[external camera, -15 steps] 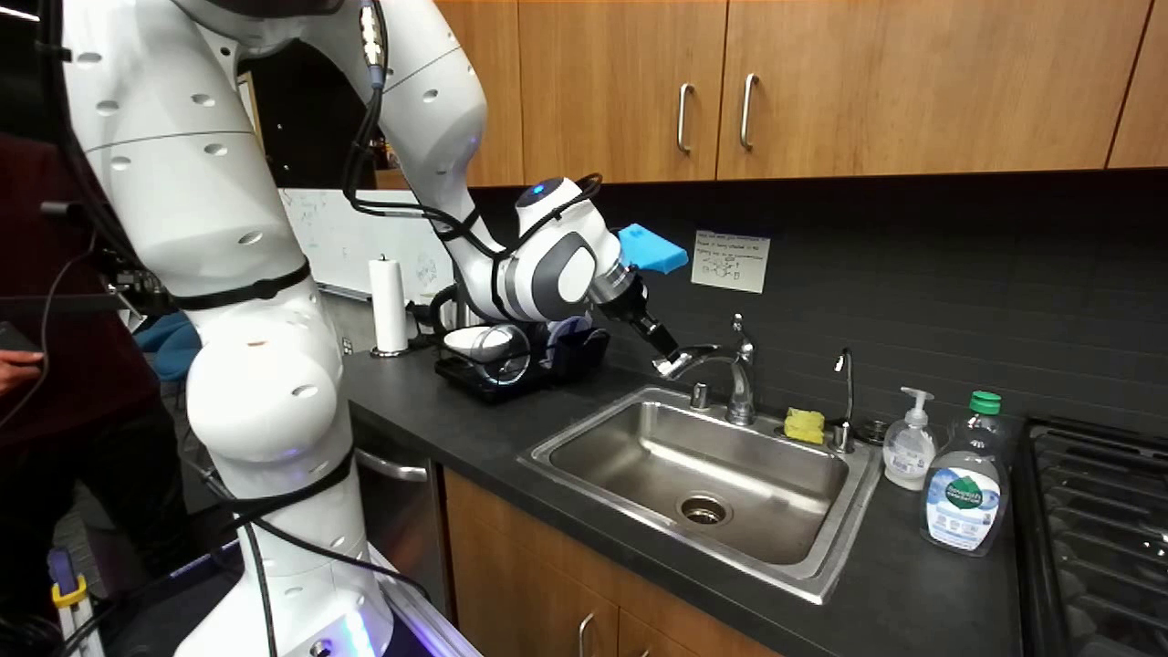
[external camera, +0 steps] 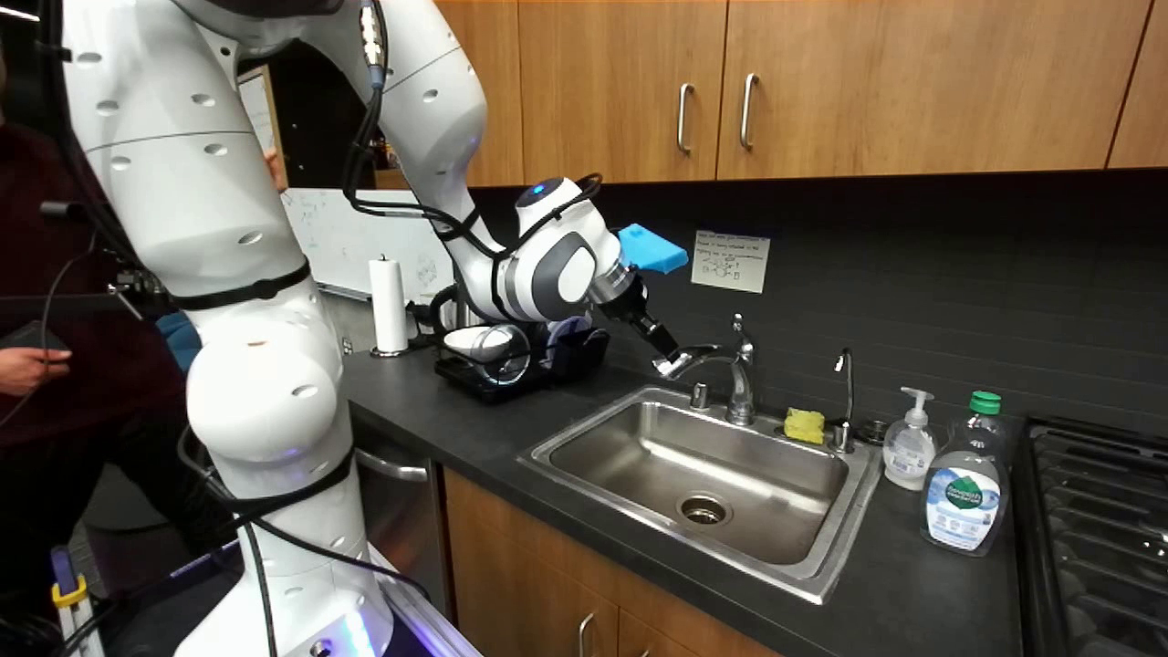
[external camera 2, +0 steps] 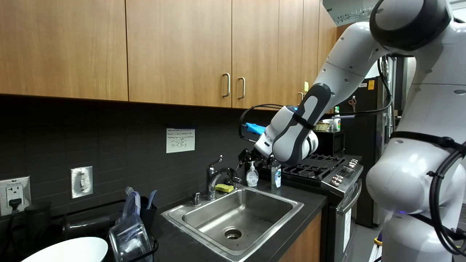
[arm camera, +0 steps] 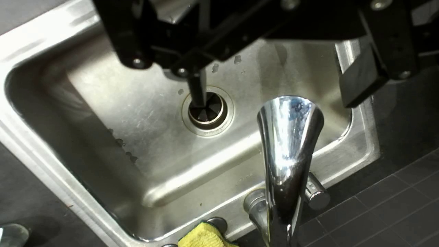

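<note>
My gripper stands open above the sink, its two fingers wide apart in the wrist view and nothing held between them. The chrome faucet (arm camera: 290, 140) points its spout end up toward that gap. In exterior view 1 the gripper (external camera: 662, 345) reaches down to the spout end of the faucet (external camera: 741, 385); whether they touch I cannot tell. Below lies the steel sink (external camera: 641, 443), empty, with its drain (arm camera: 208, 111) partly behind one finger. A yellow sponge (external camera: 805, 426) rests at the sink's back rim.
A soap pump (external camera: 909, 447) and a dish soap bottle (external camera: 965, 493) stand right of the sink, beside the stove (external camera: 1100, 526). The dish rack (external camera: 526, 367) is to its left. Wooden cabinets (external camera: 613, 88) hang overhead. The front counter strip is clear.
The arm, gripper and sink objects look the same as a second ago. Only the person at the far left has shifted, the hand now a little farther right.
</note>
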